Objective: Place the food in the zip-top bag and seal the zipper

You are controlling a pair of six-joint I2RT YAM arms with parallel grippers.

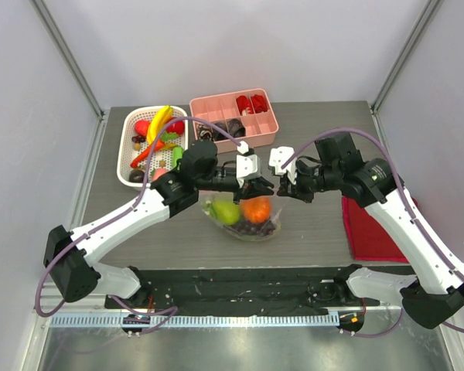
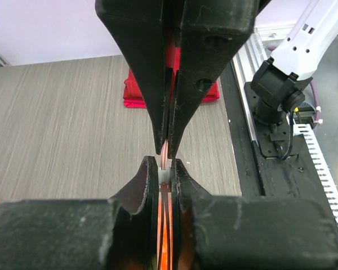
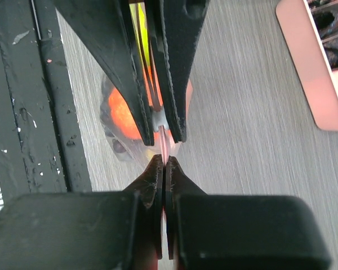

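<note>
The zip top bag (image 1: 236,225) stands on the table holding a green fruit (image 1: 226,212), an orange one (image 1: 255,209) and dark round fruit. At its top my two grippers meet almost tip to tip. My left gripper (image 1: 259,188) is shut on the bag's zipper (image 2: 164,175), a pink strip with a pale slider-like piece at the fingertips. My right gripper (image 1: 284,190) is shut on the same pink strip (image 3: 163,140), just beside the left one.
A white basket (image 1: 127,154) of mixed food stands at the back left, beside a pink divided bin (image 1: 247,136). A folded red cloth (image 1: 371,232) lies on the right. Grey table is bare at the front left.
</note>
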